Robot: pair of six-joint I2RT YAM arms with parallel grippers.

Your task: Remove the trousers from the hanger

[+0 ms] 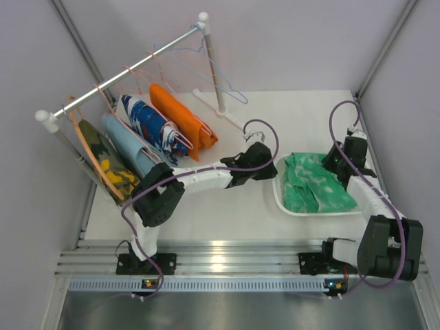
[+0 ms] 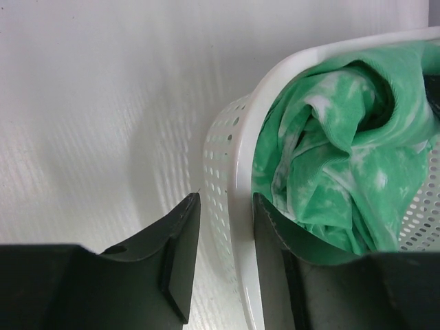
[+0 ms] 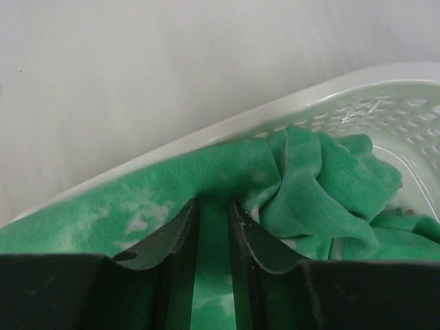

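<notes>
Green tie-dyed trousers (image 1: 316,185) lie bunched in a white perforated basket (image 1: 289,210). My left gripper (image 1: 268,172) is at the basket's left rim, its fingers part open either side of the white rim (image 2: 240,179) in the left wrist view. My right gripper (image 1: 333,165) is at the back right of the basket, shut on the green trousers (image 3: 124,213). No hanger is visible in the green cloth.
A white rail (image 1: 128,69) on the left holds orange, blue, patterned and camouflage garments on hangers, plus an empty blue hanger (image 1: 237,95). The table (image 1: 220,213) is clear at front centre and back right.
</notes>
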